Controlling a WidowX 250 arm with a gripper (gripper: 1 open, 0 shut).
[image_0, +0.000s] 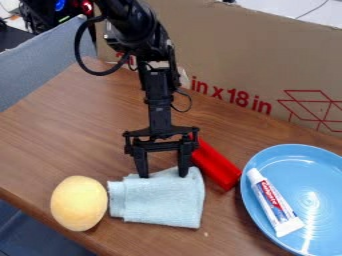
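My black gripper (163, 168) is low over a folded light-blue cloth (158, 205), its two fingers pointing down at the cloth's far edge. Whether they hold any fabric is hard to see. A red cylindrical object (217, 163) lies just right of the gripper, behind the cloth. A pale yellow, rounded object (78, 203) sits left of the cloth.
A blue plate (315, 185) with a white tube (274, 202) on it fills the right side. A large cardboard box (247, 70) stands along the back. The wooden table (60, 130) is clear at the left, bordered by a grey edge.
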